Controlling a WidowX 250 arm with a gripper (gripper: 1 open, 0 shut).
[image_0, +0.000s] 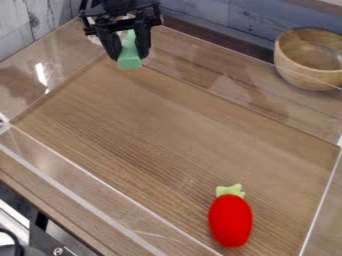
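Observation:
At the upper left of the camera view my black gripper (127, 36) is shut on a light green object (128, 58), which hangs from its fingers over the wooden floor of the work area. A red, oval strawberry-like toy (230, 219) with a pale green top lies at the lower right.
A wooden bowl (307, 55) sits at the back right corner. The middle of the wooden surface (167, 140) is bare. Raised edges (227, 12) border the back, and dark clutter shows beyond the lower left edge.

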